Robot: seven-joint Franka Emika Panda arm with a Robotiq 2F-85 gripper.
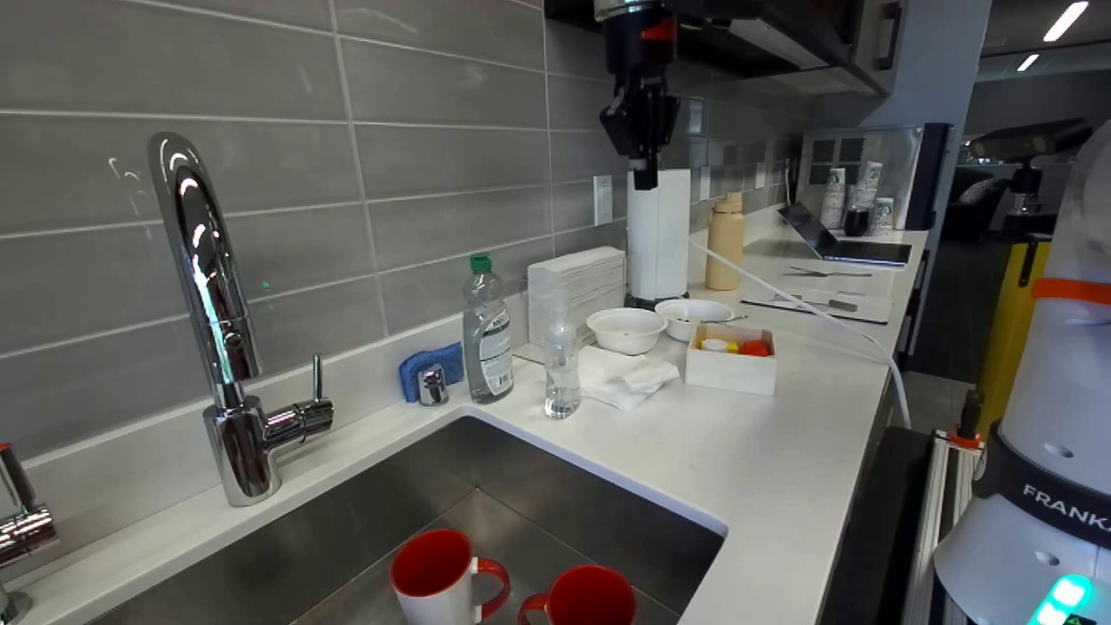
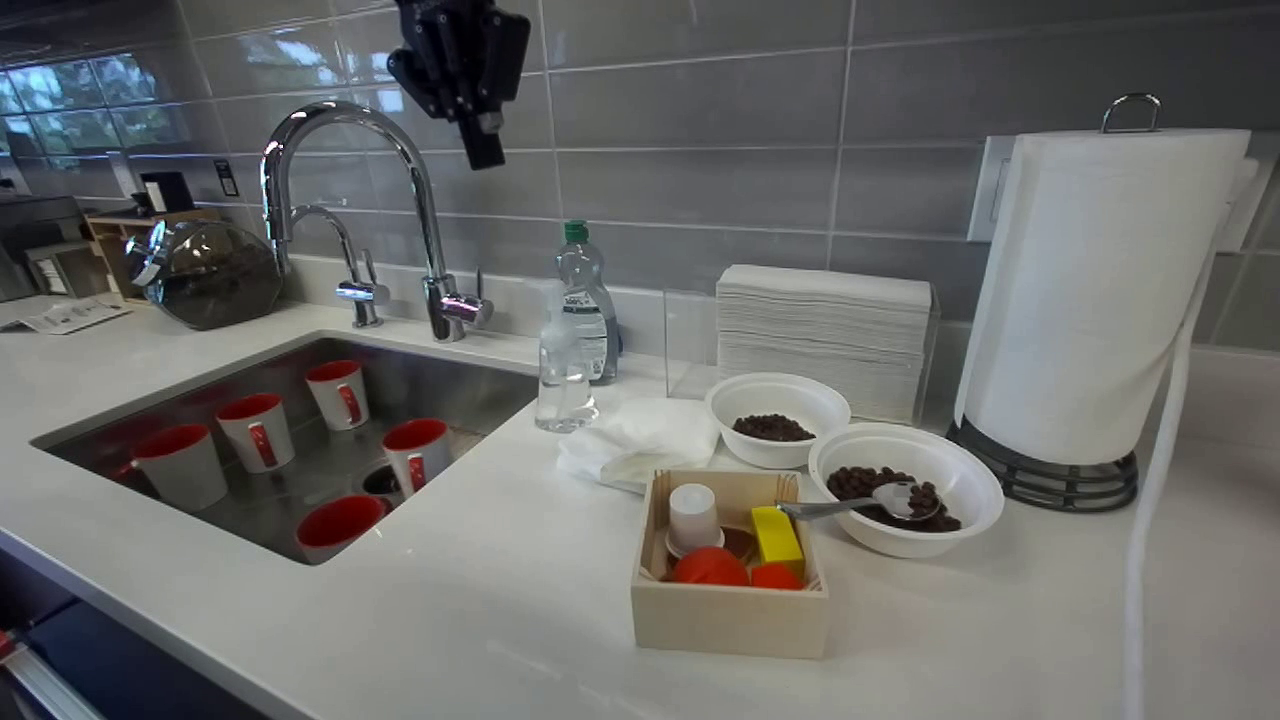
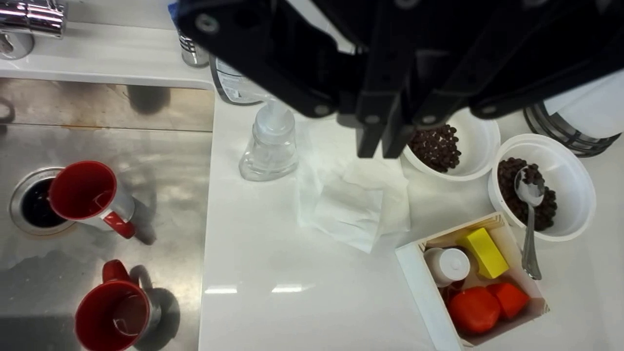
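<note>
My gripper (image 1: 646, 179) hangs well above the counter, pointing down and shut, with nothing visible between its fingers. In the wrist view, crumpled white napkins (image 3: 351, 210) lie beneath the gripper. A clear bottle (image 3: 269, 146) stands to their left. Two white bowls (image 2: 780, 402) of dark brown pieces are to the right; a spoon (image 2: 828, 509) rests in the nearer one. In front, a wooden box (image 2: 729, 620) contains a white cup (image 2: 693, 518), a yellow block (image 2: 777, 536) and red items (image 2: 710, 566). Red-lined white mugs (image 2: 254, 432) stand in the sink (image 3: 169, 193).
A green-capped soap bottle (image 1: 487, 338), napkin stack (image 2: 822, 318) and paper towel roll (image 2: 1098, 288) line the wall. The tall faucet (image 1: 198, 260) rises beside the sink. A white cable (image 1: 802, 302) crosses the counter. Bare counter (image 2: 480, 600) lies left of the box.
</note>
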